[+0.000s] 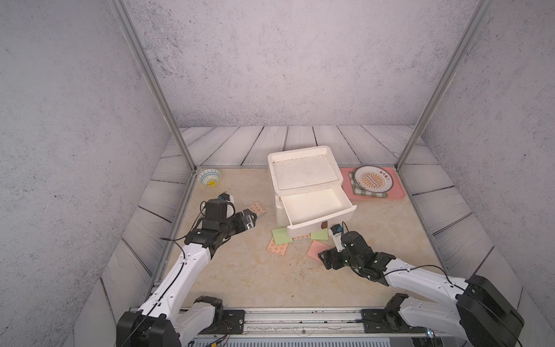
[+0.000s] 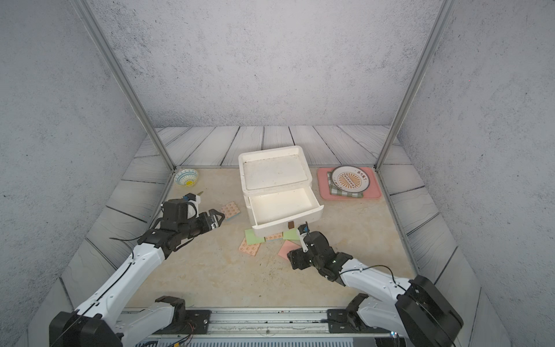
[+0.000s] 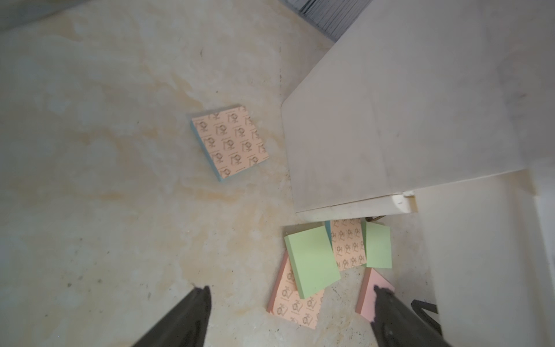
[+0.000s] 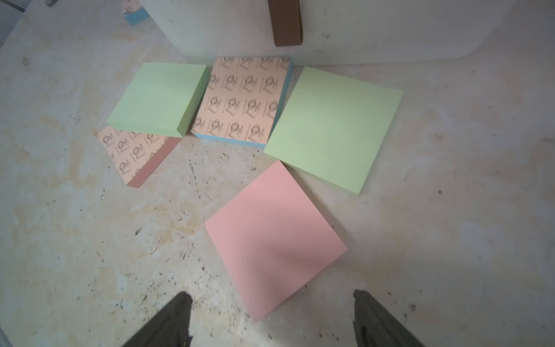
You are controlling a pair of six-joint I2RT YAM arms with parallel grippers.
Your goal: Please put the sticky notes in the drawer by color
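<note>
The white drawer unit (image 1: 306, 170) has its drawer (image 1: 315, 205) pulled out, empty. In front of it lie green pads (image 4: 334, 127) (image 4: 159, 95), a patterned blue-edged pad (image 4: 242, 98), a patterned pink pad (image 4: 131, 151) partly under a green one, and a plain pink pad (image 4: 274, 240). Another patterned blue-edged pad (image 3: 230, 141) lies left of the unit. My left gripper is open above the table left of the drawer, nothing between its fingers. My right gripper is open at the plain pink pad's near side.
A bowl (image 1: 209, 176) stands back left. A pink tray (image 1: 393, 190) with a cloth and plate (image 1: 373, 178) is back right. The near table is mostly clear.
</note>
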